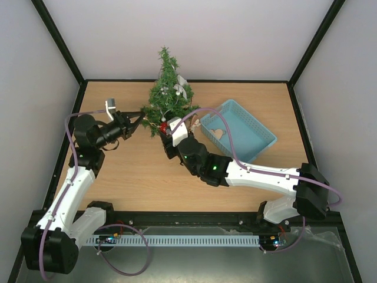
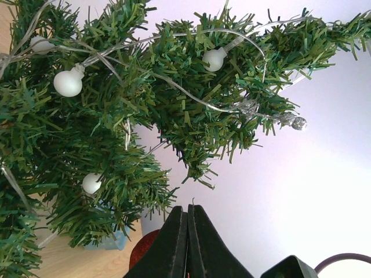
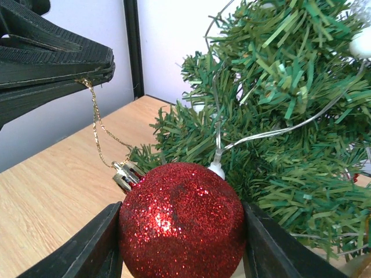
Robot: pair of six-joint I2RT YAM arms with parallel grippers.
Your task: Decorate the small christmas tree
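Note:
The small Christmas tree [image 1: 167, 94] stands at the back of the table, wound with a wire string of white bulbs [image 2: 68, 83]. My right gripper is shut on a glittery red ball [image 3: 181, 217], beside the tree's lower branches. From the ball's silver cap a thin gold loop [image 3: 97, 130] runs up to my left gripper, whose closed fingertips pinch its upper end. In the left wrist view, the left gripper is shut, with part of the red ball behind its fingers. The loop itself is not visible there.
A light blue basket [image 1: 259, 125] sits right of the tree with a heart-shaped wooden ornament [image 1: 217, 133] inside. The table's front middle [image 1: 147, 183] is clear. A silvery-white bow decorates the tree's right side.

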